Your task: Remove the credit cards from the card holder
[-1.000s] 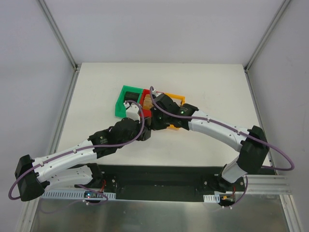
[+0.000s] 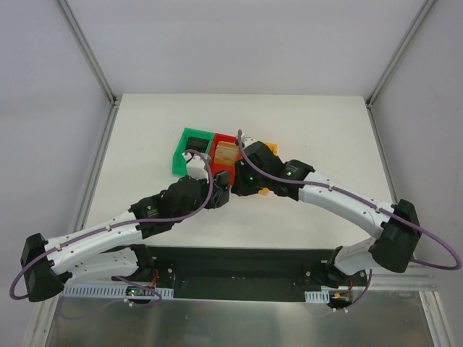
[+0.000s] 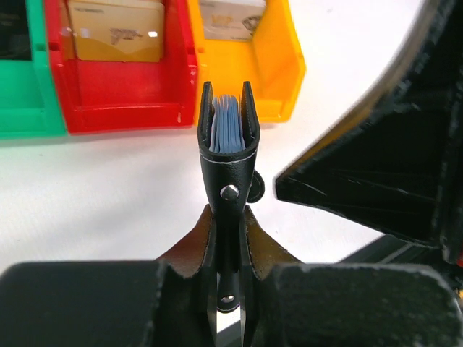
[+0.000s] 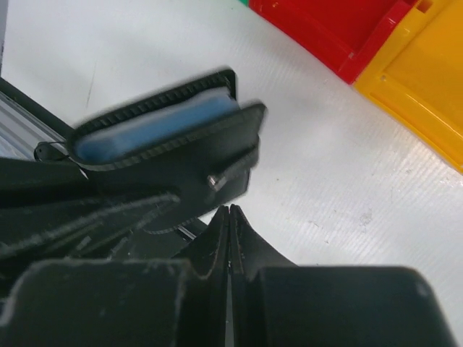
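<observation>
The black card holder stands upright in my left gripper, which is shut on it. Bluish sleeves fill its open top; whether cards are inside cannot be told. Its snap strap sticks out on the right side. In the right wrist view the holder is blurred, its snap strap lying outside the fingers. My right gripper is shut with nothing between its fingertips, a small gap away from the strap. From the top view, both grippers meet near the bins, the holder between them.
Green, red and yellow bins stand side by side behind the holder. A gold card lies in the red one, a pale card in the yellow. White table is bare to the right.
My right gripper has drawn away to the right of the holder, leaving a gap beside the strap.
</observation>
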